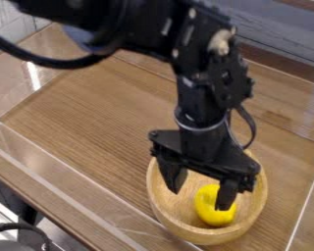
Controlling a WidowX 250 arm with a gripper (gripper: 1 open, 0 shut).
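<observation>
A yellow object (215,204), shaped like a lemon, lies in a round tan bowl (175,201) at the lower right of the camera view. My black gripper (200,186) hangs low over the bowl, open, with one finger to the left and the other just over the yellow object, partly covering it. Whether it touches the object is unclear.
The wooden counter (81,113) is largely clear on the left. A wall or ledge runs along the back. A black cable shows at the bottom left corner.
</observation>
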